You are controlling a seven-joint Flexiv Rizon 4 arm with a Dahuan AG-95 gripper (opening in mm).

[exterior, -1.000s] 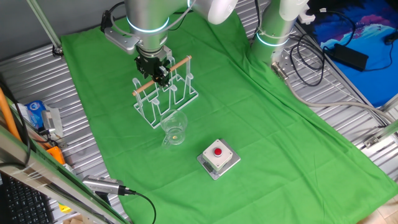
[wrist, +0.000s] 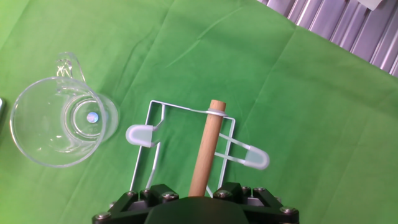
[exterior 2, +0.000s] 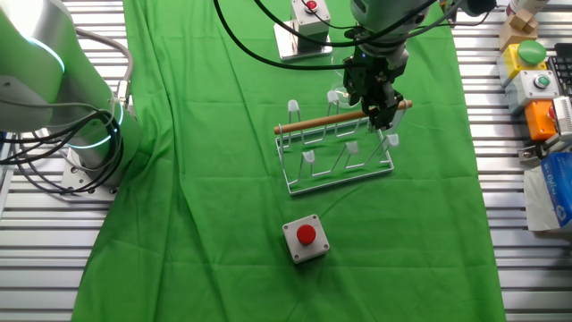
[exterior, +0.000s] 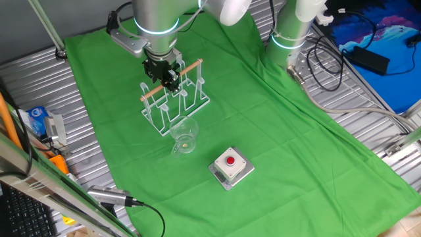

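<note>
A white wire cup rack (exterior: 164, 118) with a wooden top bar (exterior: 192, 67) stands on the green cloth. Over that bar hangs my gripper (exterior: 164, 84), its two fingers apart. In the wrist view the wooden bar (wrist: 205, 149) runs toward the gap between the black fingers; whether they touch it cannot be seen. A clear glass mug (wrist: 65, 124) stands upright beside the rack, apart from it, its handle pointing away from the gripper in this view. From exterior view 2 the arm mostly hides the mug.
A red push button on a pale box (exterior: 230, 164) sits in front of the rack, and a second red button box (exterior 2: 307, 238) is on its other side. Cloth between and around them is bare. Cables hang across exterior view 2. Clutter (exterior: 49, 125) lies off the cloth's edge.
</note>
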